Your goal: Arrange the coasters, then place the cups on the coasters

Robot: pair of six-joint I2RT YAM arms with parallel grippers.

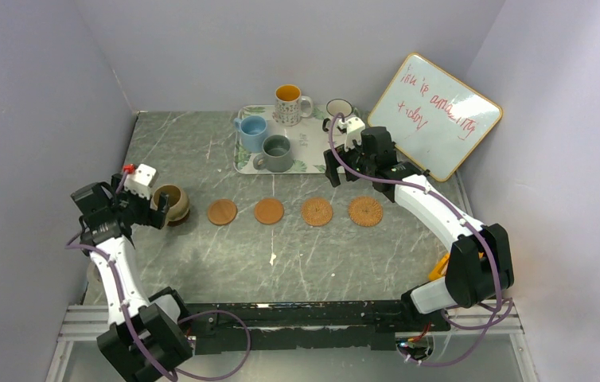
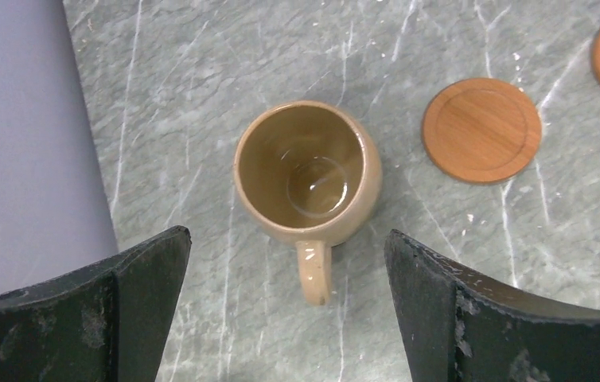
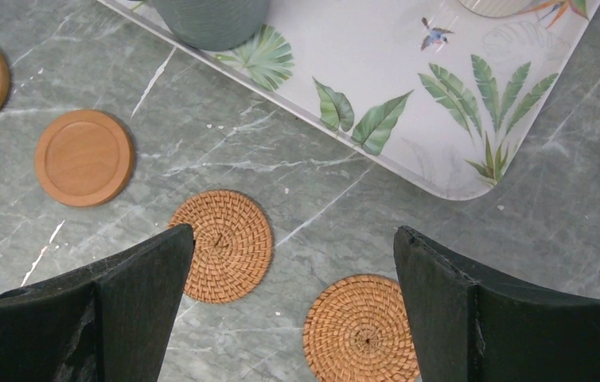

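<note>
A beige cup (image 2: pixel 364 195) stands upright and empty at the left of the table, its handle pointing toward my left gripper. In the top view, a brown edge of a coaster (image 1: pixel 179 222) shows beneath the same cup (image 1: pixel 172 199). My left gripper is open, its fingers apart on either side of the handle's line, with nothing held; the cup lies ahead of the fingertips. To the cup's right is a bare wooden coaster (image 2: pixel 481 130). My right gripper hangs open and empty above the woven coasters, near the tray.
Another wooden coaster (image 1: pixel 269 211) and two woven ones (image 1: pixel 317 211), among them, continue the row. Behind stands a white leaf-patterned tray (image 1: pixel 309 151) with a blue cup (image 1: pixel 252 133), a grey-green cup (image 1: pixel 278 153) and others. A whiteboard (image 1: pixel 436 115) leans at back right. The front table is mostly clear.
</note>
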